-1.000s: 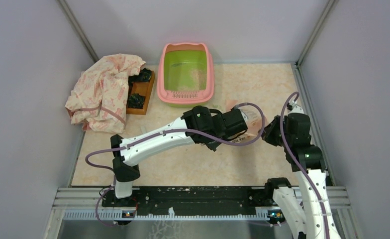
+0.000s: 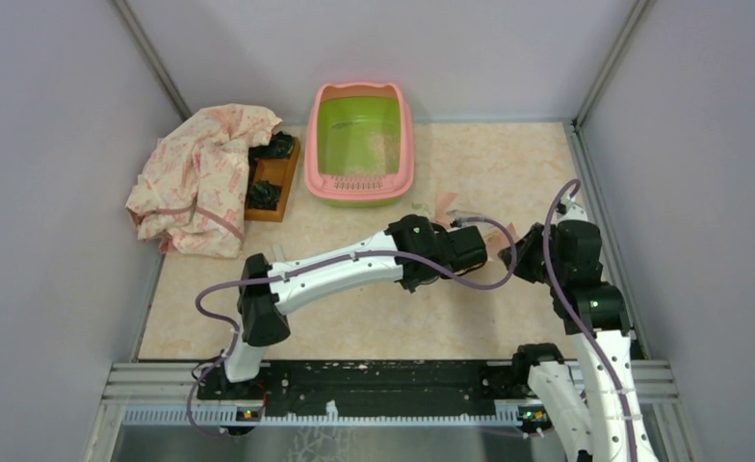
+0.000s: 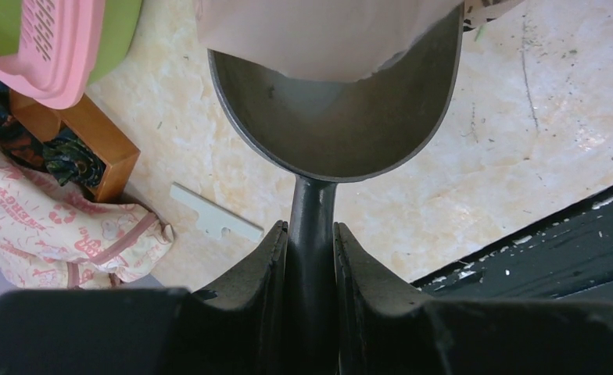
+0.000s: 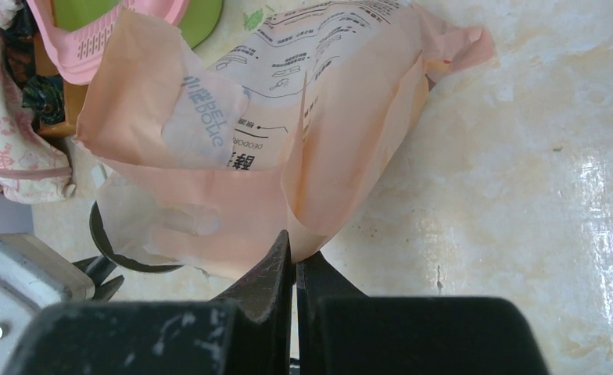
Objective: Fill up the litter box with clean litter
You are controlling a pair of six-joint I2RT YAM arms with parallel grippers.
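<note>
In the left wrist view my left gripper is shut on the handle of a dark grey scoop (image 3: 335, 129), whose bowl is partly covered by a pink paper flap. An open pink paper litter bag (image 4: 350, 133) lies on its side in the right wrist view, its folded mouth over the scoop. My right gripper is shut on the edge of the bag. From above, the bag is mostly hidden by my left arm. The pink-rimmed green litter box (image 2: 359, 135) stands at the back; there is some pale loose litter in it, but none in the uncovered part of the scoop.
A wooden tray (image 2: 275, 171) with black bundles stands left of the box, beside a crumpled patterned cloth (image 2: 200, 178). A pale flat strip (image 3: 217, 212) lies on the floor. The front centre and back right are fairly clear. Walls surround the sides and back.
The right arm has barely moved.
</note>
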